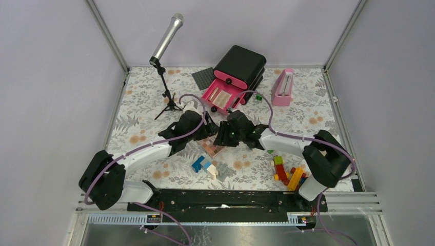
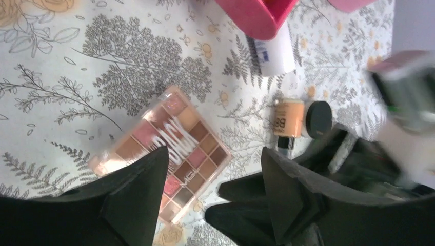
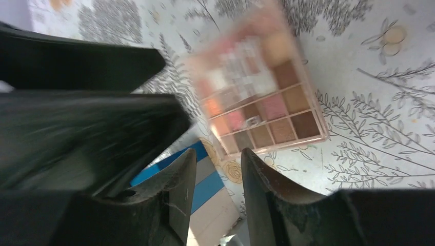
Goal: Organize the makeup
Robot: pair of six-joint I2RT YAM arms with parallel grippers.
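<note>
The makeup palette (image 1: 210, 147), a clear-lidded tray of brown and pink pans, lies on the patterned mat between my two grippers. My left gripper (image 1: 209, 128) is low at its left side; in the left wrist view its fingers (image 2: 146, 177) stand apart, one overlapping the palette. My right gripper (image 1: 223, 135) hovers at the palette's right edge, its fingers (image 3: 182, 179) a narrow gap apart. Nothing held shows between either pair, and I cannot tell whether they touch the palette. An orange-tan bottle with a black cap (image 2: 289, 120) and a white tube (image 2: 276, 54) lie beyond it.
A black organizer (image 1: 240, 64) with its pink drawer (image 1: 233, 91) pulled out stands behind. A microphone stand (image 1: 165, 82) is at back left, a pink holder (image 1: 282, 92) at back right. Blue and white blocks (image 1: 206, 166) lie in front; toy bricks (image 1: 279, 171) at front right.
</note>
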